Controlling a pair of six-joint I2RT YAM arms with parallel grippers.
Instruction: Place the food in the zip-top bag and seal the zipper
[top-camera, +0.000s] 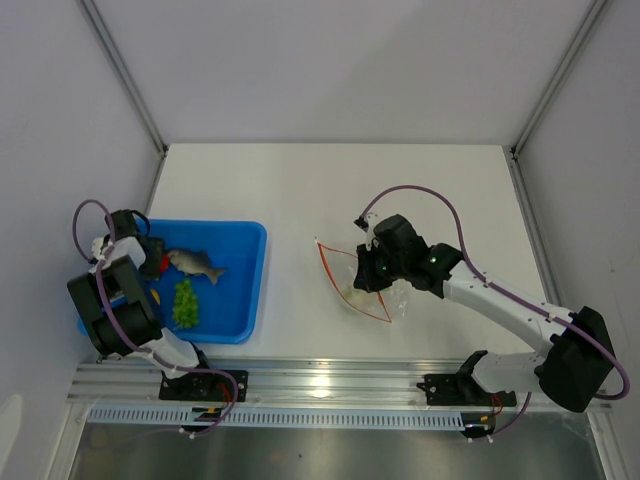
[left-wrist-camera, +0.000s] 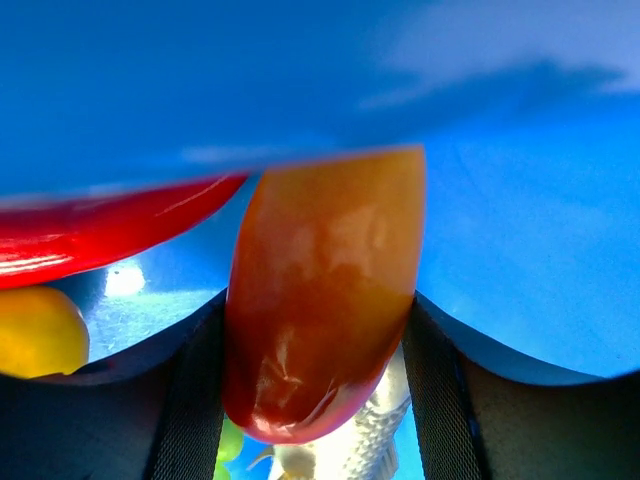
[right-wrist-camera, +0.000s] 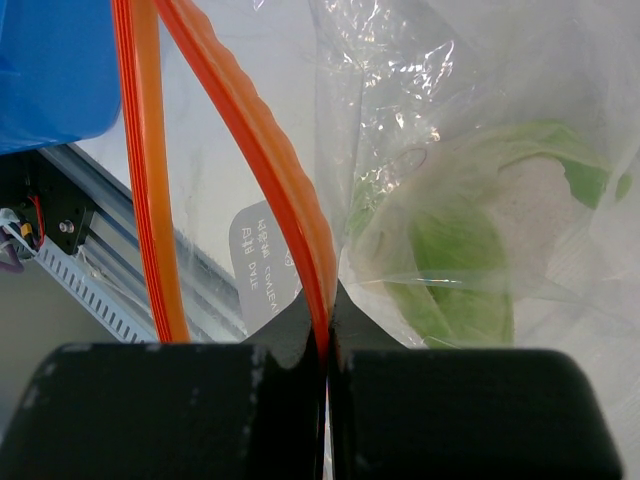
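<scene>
In the left wrist view a red-orange, oblong mango-like fruit sits between the pads of my left gripper, which is shut on it inside the blue bin. Its far tip is cut off by the bin wall across the view. My right gripper is shut on the orange zipper edge of the clear zip bag. The bag's mouth gapes between two orange strips. Something green and pale lies within the bag.
A fish and green grapes lie in the bin to the right of the left gripper. Close by are a red pepper and a yellow fruit. White table lies bare between bin and bag.
</scene>
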